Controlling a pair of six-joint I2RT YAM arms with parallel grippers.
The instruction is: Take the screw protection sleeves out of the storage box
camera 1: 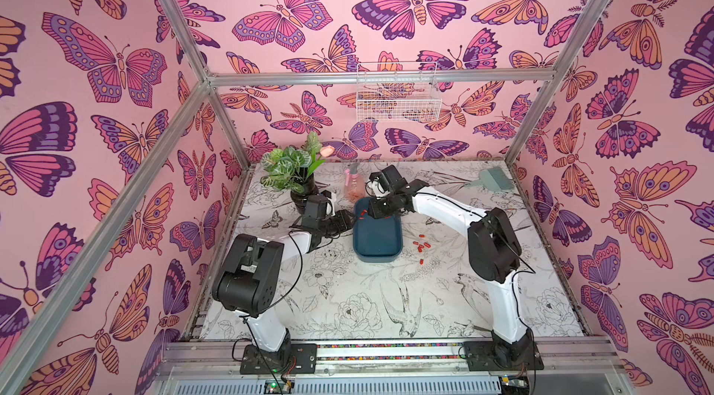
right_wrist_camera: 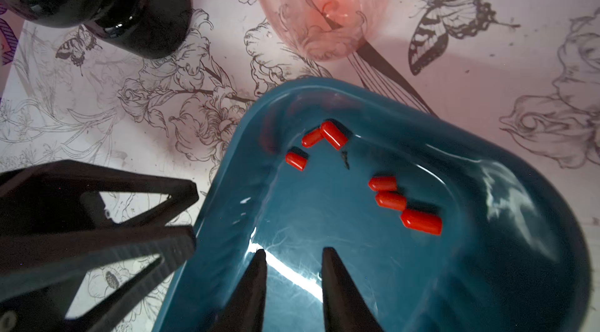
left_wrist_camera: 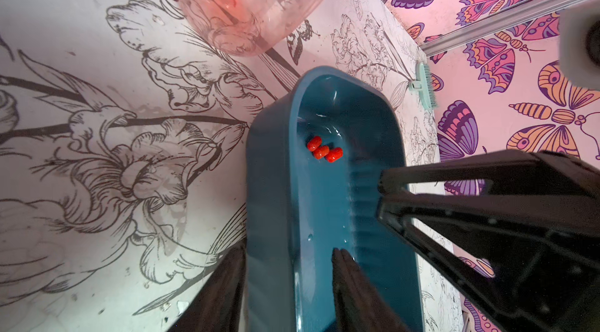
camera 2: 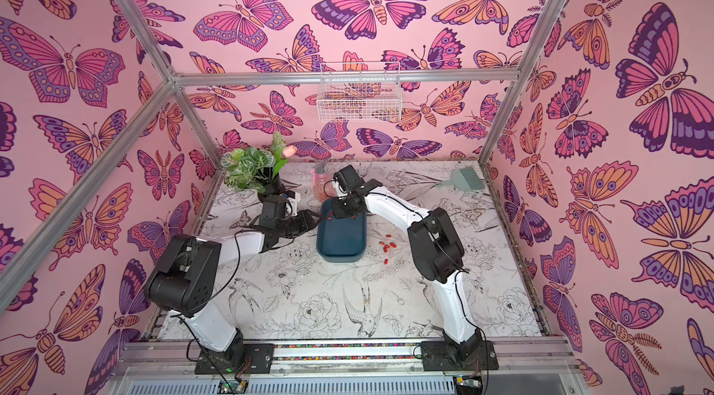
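The dark blue storage box (camera 1: 378, 242) stands mid-table. At its back end lie several small red sleeves (right_wrist_camera: 421, 222) in two clusters. My right gripper is over the box's back part, fingers apart, with nothing between them; in its wrist view the sleeves sit beyond the fingertips. My left gripper is beside the box's left side, fingers parted, the box wall showing between them with a gap I cannot judge. More red sleeves (camera 2: 388, 247) lie loose on the table right of the box.
A potted plant (camera 1: 296, 164) stands behind my left gripper. A pink transparent bottle (camera 1: 354, 183) is just behind the box. A pale green object (camera 1: 497, 179) lies at the back right. The front of the table is clear.
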